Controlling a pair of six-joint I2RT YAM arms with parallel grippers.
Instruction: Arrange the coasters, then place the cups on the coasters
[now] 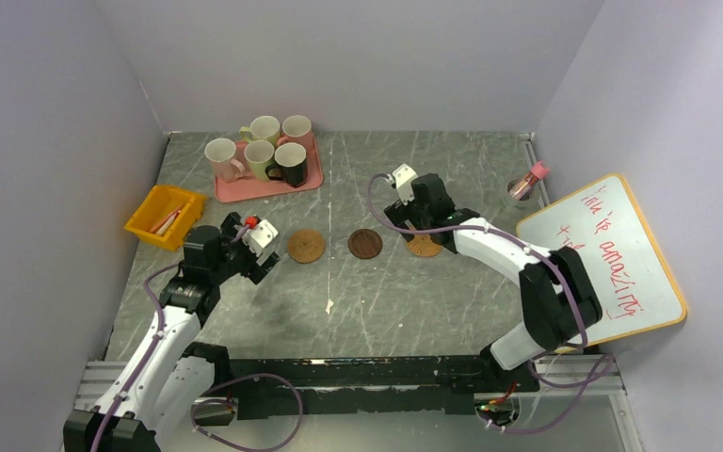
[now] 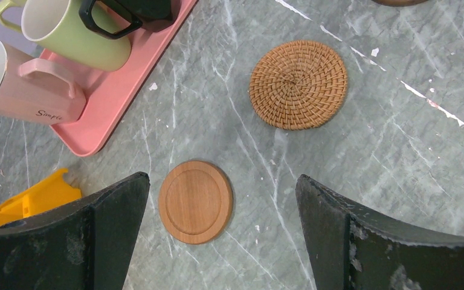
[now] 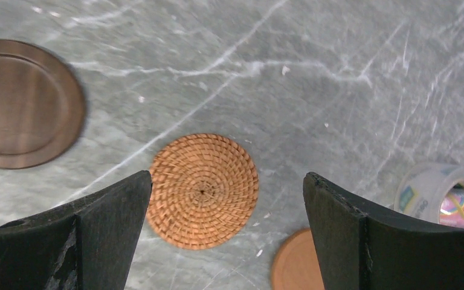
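Observation:
Several cups, among them a black cup, a green cup and a pink cup, stand on or against the pink tray at the back left. Coasters lie in a row across the table: a woven coaster, a dark wooden coaster and a second woven coaster. A plain wooden coaster shows between the fingers of my left gripper, open and empty above the table. My right gripper is open too, over the second woven coaster, holding nothing.
A yellow bin sits at the left edge. At the right are a clear holder with a pink-capped item and a whiteboard. The table's front middle is clear.

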